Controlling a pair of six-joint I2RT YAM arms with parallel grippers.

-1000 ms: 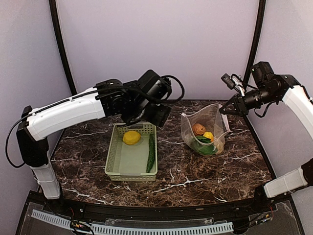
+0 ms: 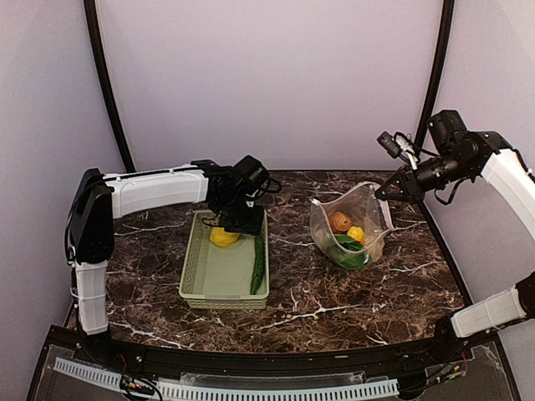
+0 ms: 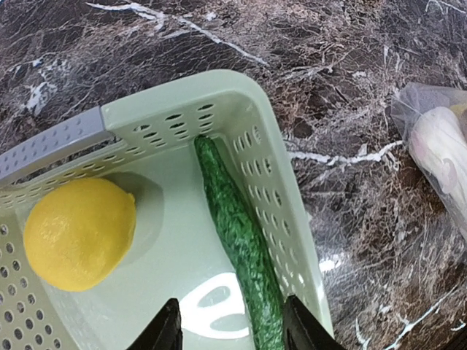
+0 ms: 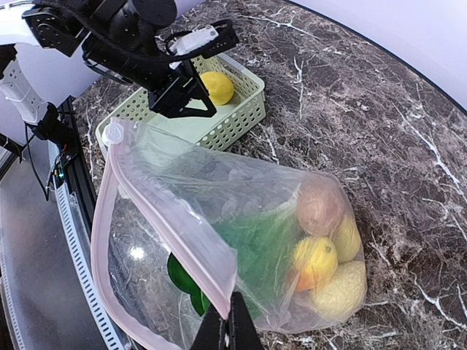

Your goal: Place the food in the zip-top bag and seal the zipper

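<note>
A pale green basket (image 2: 195, 276) holds a yellow lemon (image 3: 79, 233) and a cucumber (image 3: 237, 240) along its right side. My left gripper hangs over the basket, open, nothing between its fingers, the cucumber below and between them. The clear zip bag (image 2: 351, 209) stands to the right, holding an onion (image 2: 338, 221), a yellow item (image 2: 355, 235), green vegetables (image 2: 345, 251) and other pale pieces seen through the plastic in the right wrist view. My right gripper is shut on the bag's zipper edge at its upper right corner.
The dark marbled table (image 2: 318, 309) is clear in front of the bag and between basket and bag. Walls bound the table at the back and sides. A metal rail (image 2: 267, 388) runs along the front.
My left arm has moved back leftward and down over the basket, now covering part of the lemon in the top view. The right arm and bag have shifted very slightly.
</note>
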